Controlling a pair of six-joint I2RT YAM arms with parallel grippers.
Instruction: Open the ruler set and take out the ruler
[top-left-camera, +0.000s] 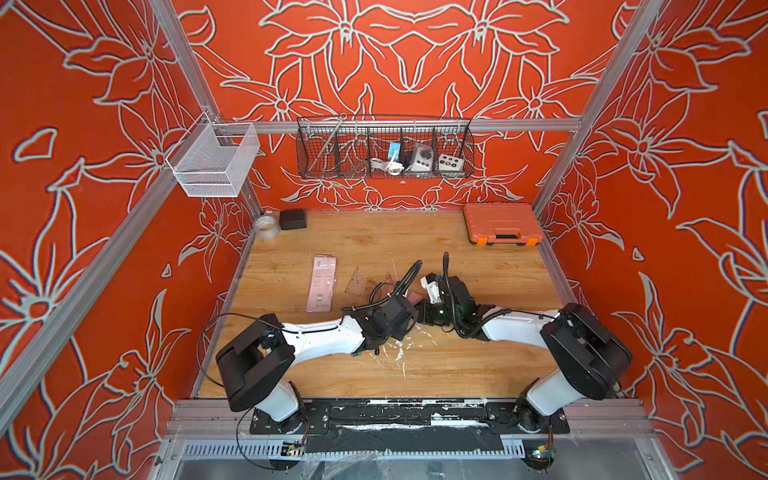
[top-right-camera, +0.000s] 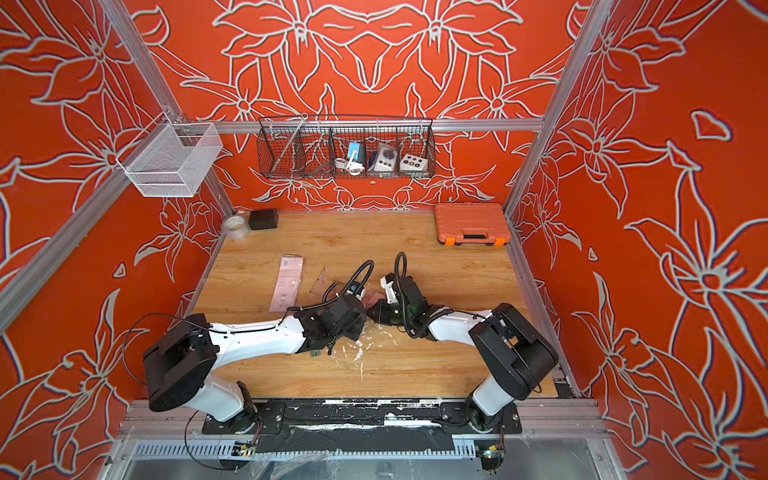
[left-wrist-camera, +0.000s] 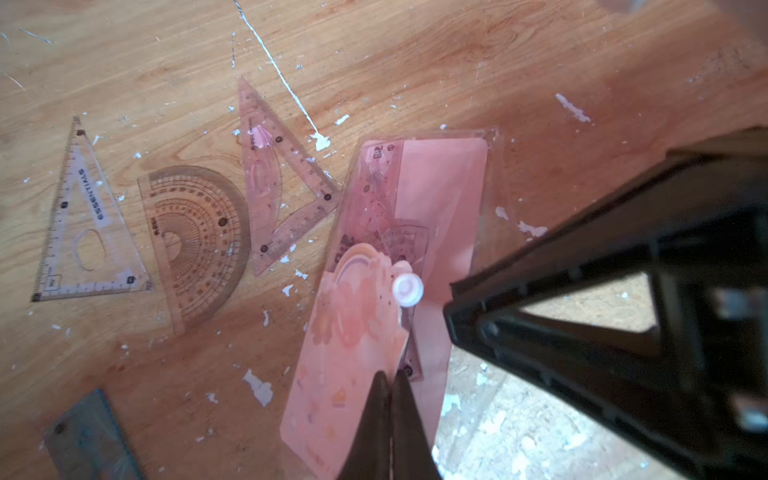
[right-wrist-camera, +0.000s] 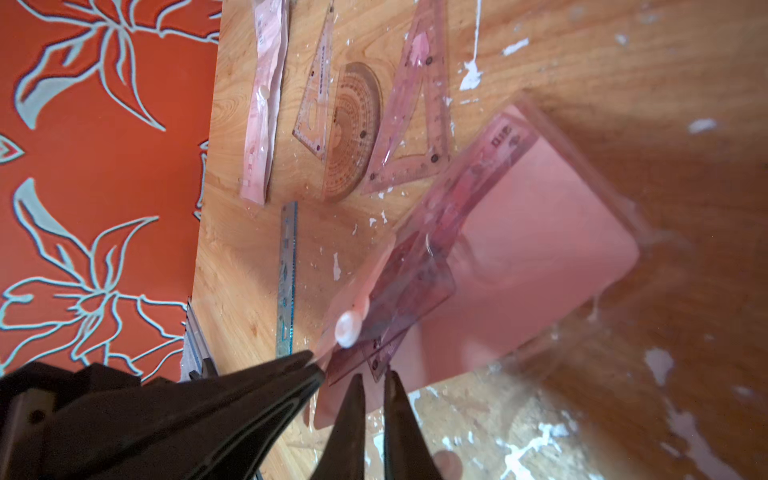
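The pink ruler set case (left-wrist-camera: 444, 184) lies flat under both grippers, with transparent pieces (right-wrist-camera: 480, 192) inside and a white button (left-wrist-camera: 407, 288). My left gripper is shut at the case's printed pink part; whether anything thin is between its fingers is unclear. My right gripper is shut over the case's near edge, nothing visible between its fingers. Outside the case lie a set square (left-wrist-camera: 88, 224), a protractor (left-wrist-camera: 200, 240), another triangle (left-wrist-camera: 280, 232) and a blue ruler (right-wrist-camera: 286, 272).
A pink package (top-left-camera: 321, 284) lies left of the grippers. An orange toolbox (top-left-camera: 502, 222) sits back right; tape (top-left-camera: 267, 227) and a black box (top-left-camera: 293, 218) sit back left. Wire baskets (top-left-camera: 384, 148) hang behind. The back middle table is clear.
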